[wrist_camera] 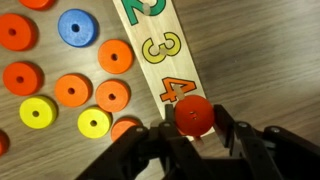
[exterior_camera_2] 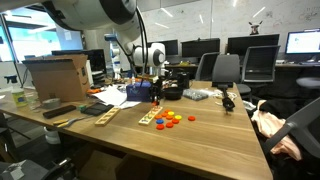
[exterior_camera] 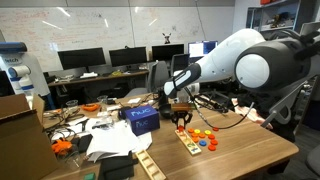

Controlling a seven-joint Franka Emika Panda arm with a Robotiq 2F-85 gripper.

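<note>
My gripper is shut on a red disc [wrist_camera: 194, 115], its dark fingers on either side of the disc. In the wrist view the disc covers part of the pale number board [wrist_camera: 155, 45] just past the 4; whether it touches the board I cannot tell. Green 2, yellow 3 and orange 4 show on the board. Beside it lie loose discs: a blue disc [wrist_camera: 77, 28], a yellow disc [wrist_camera: 94, 122], an orange disc [wrist_camera: 115, 56] and several more. In exterior view 1 the gripper [exterior_camera: 182, 114] points down at the far end of the board [exterior_camera: 189, 144].
A second pale board [exterior_camera: 149, 166] lies nearer the front left. A blue box [exterior_camera: 143, 120] and white papers [exterior_camera: 110, 141] sit left of the gripper, with a cardboard box [exterior_camera: 25, 140] at the edge. The wooden table [exterior_camera: 240, 150] is bare at the right.
</note>
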